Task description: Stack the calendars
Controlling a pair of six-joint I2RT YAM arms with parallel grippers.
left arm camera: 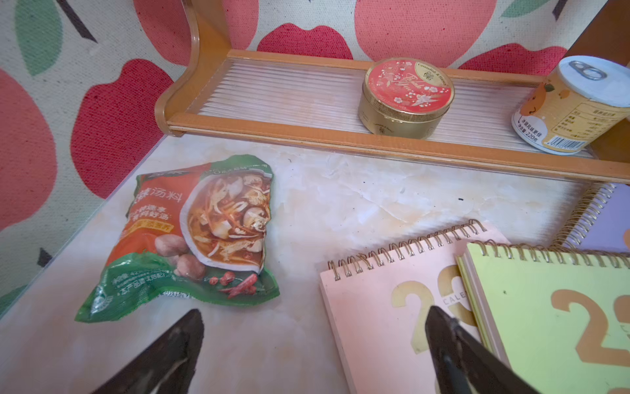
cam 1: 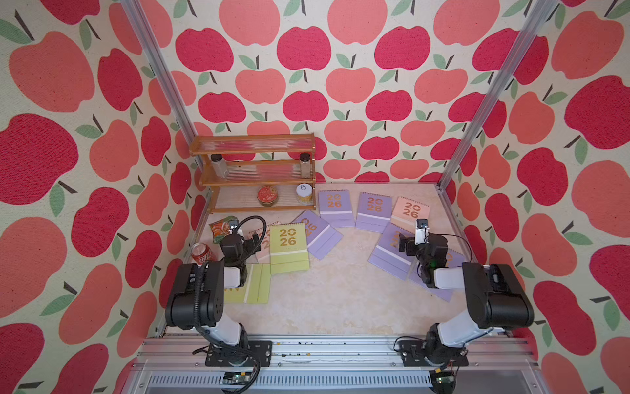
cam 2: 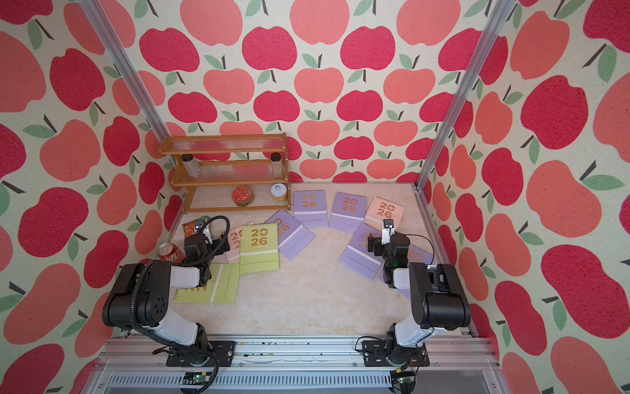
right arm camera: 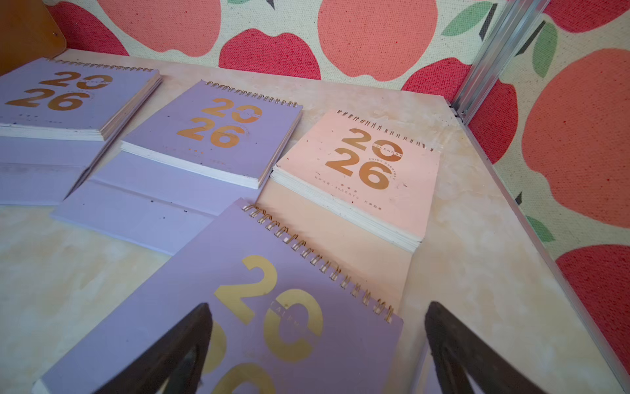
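Note:
Several 2026 calendars lie flat and spread over the table. On the left, a yellow-green calendar [cam 1: 288,247] overlaps a pink calendar [left arm camera: 380,308], and another yellow-green calendar [cam 1: 256,289] lies nearer the front. A tilted purple calendar [cam 1: 319,233] rests just right of them. Two more purple calendars [cam 1: 336,208] [cam 1: 374,211] and a pink calendar [right arm camera: 361,174] line the back. The back pink calendar's lower end is overlapped by a purple calendar [right arm camera: 262,315]; another is mostly hidden under the right arm. My left gripper hovers open near the left pink calendar. My right gripper is open above the overlapping purple calendar.
A wooden shelf [cam 1: 259,182] at the back left holds a red-lidded tin [left arm camera: 407,98], a can [left arm camera: 571,105] and two jars. A food packet [left arm camera: 197,236] and a red soda can [cam 1: 201,252] are at the left edge. The front middle of the table is clear.

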